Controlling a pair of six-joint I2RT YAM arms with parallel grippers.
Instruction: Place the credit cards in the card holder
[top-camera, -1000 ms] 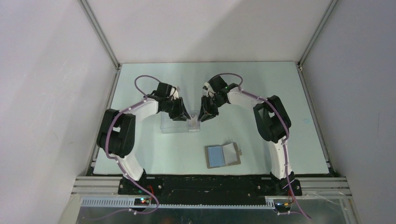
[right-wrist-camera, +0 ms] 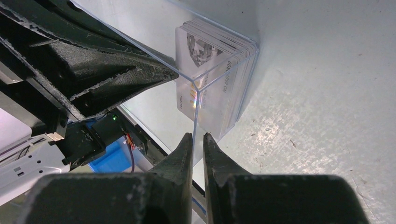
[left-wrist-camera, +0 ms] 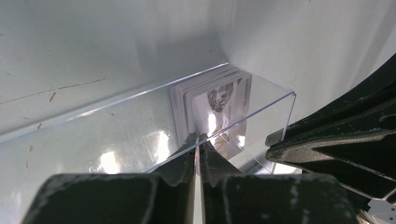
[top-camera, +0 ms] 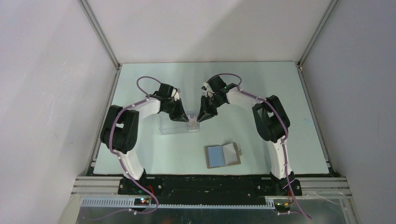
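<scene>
A long clear plastic box (top-camera: pixel 170 126) rests on the table, with a stack of pale credit cards (left-wrist-camera: pixel 222 105) standing at its right end. My right gripper is shut on the clear wall at the corner of that box, near the cards (right-wrist-camera: pixel 198 70). At the box's near wall, the fingertips of my left gripper are close together beside the card stack, a narrow gap between them. Whether they pinch a card or the wall is unclear. An open flat case (top-camera: pixel 223 155), likely the card holder, lies nearer the front with a blue and a pale panel.
Both grippers sit close together, and a finger (left-wrist-camera: pixel 299 144) of the right one shows beside the box's end. Around the flat case the table (top-camera: pixel 177 154) is bare, as is the right side. Side walls enclose the table.
The left arm has shifted slightly, its elbow most visibly, and its gripper has moved down. The right arm has barely moved. The flat case has stayed where it was.
</scene>
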